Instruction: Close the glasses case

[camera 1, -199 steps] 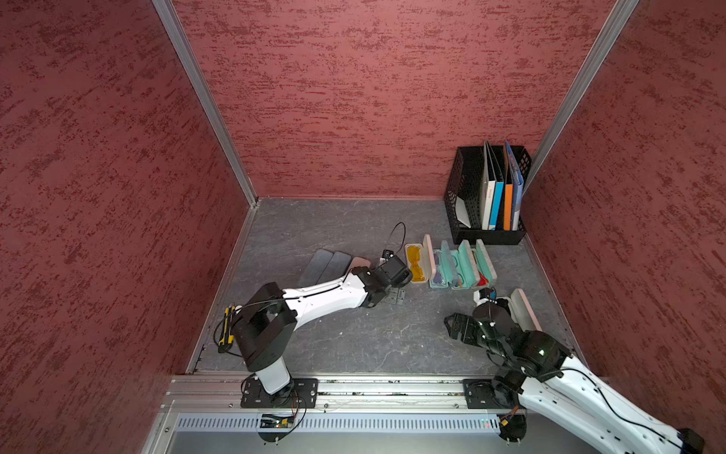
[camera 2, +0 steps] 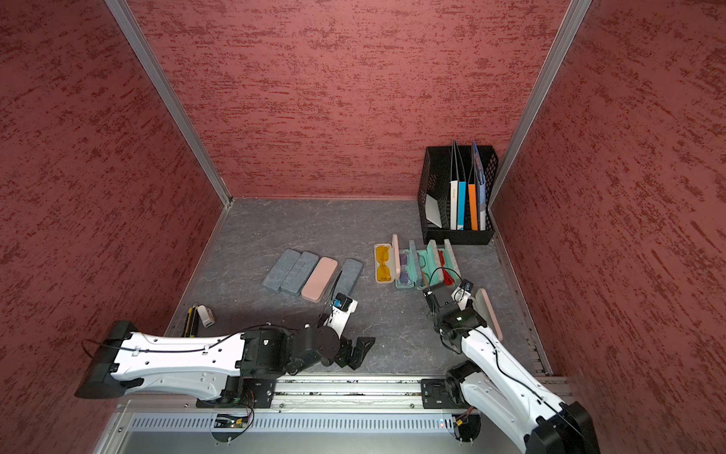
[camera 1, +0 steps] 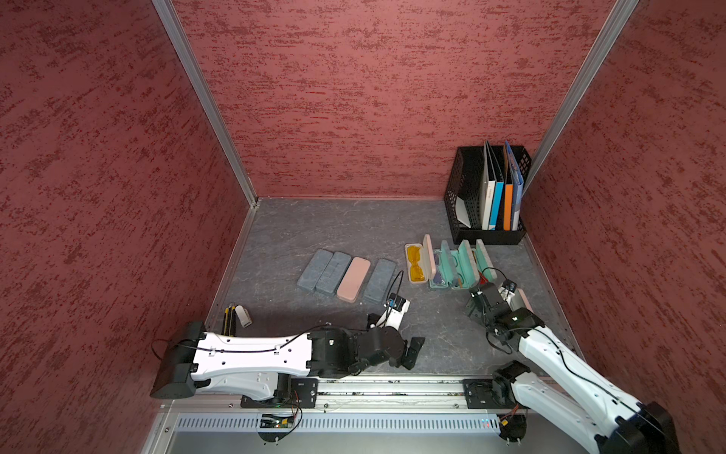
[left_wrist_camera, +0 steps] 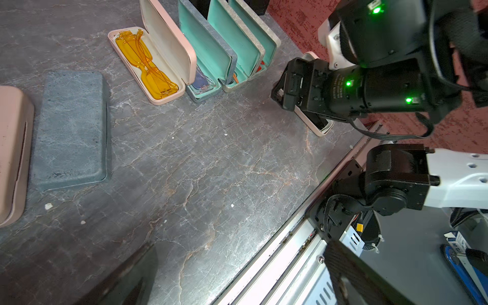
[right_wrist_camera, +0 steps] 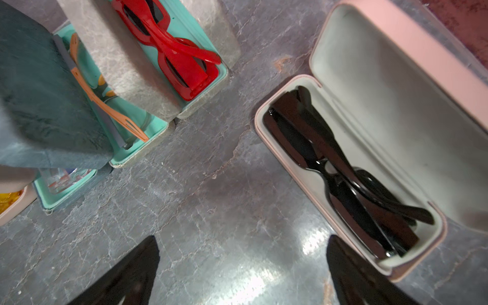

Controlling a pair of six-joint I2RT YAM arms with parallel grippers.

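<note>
Nearest the right arm, an open pink case (right_wrist_camera: 310, 188) holds dark glasses (right_wrist_camera: 330, 167), its lid (right_wrist_camera: 406, 101) raised. My right gripper is open over bare table to the left of this case, with nothing between its fingers. Open cases stand in a row: a pink one (left_wrist_camera: 167, 91) with yellow glasses (left_wrist_camera: 145, 66), and several grey ones with turquoise lining, one holding red glasses (right_wrist_camera: 172, 56). My left gripper is open and empty, above clear table near the front. Closed lie several grey cases (camera 1: 379, 281) and a pink one (camera 1: 353, 280).
A black crate (camera 1: 469, 233) with folders stands at the back right. Pens or markers (camera 1: 229, 321) and a small white item (camera 1: 242, 315) lie at the left. The table between the arms is bare; a metal rail (camera 1: 393, 384) runs along the front.
My left arm has drawn back toward the front, away from the grey closed case. The right gripper has moved slightly toward the back and right. The cases look unmoved.
</note>
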